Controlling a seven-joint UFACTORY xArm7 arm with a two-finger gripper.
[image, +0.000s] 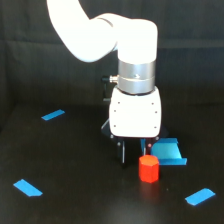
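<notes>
A small red block stands upright on the dark table, right of the middle. Just above and behind it hangs my white gripper, pointing down. Its dark fingers look spread apart: one finger shows to the left of the block, and the other is close to the block's top, hard to make out against the dark background. Nothing shows in the gap between them. Whether the right finger touches the block, I cannot tell. Behind the block lies a blue, tray-like piece, partly hidden by the hand.
Blue tape strips mark the table: one strip at the far left, another at the near left and a third at the near right. The left half of the table is clear.
</notes>
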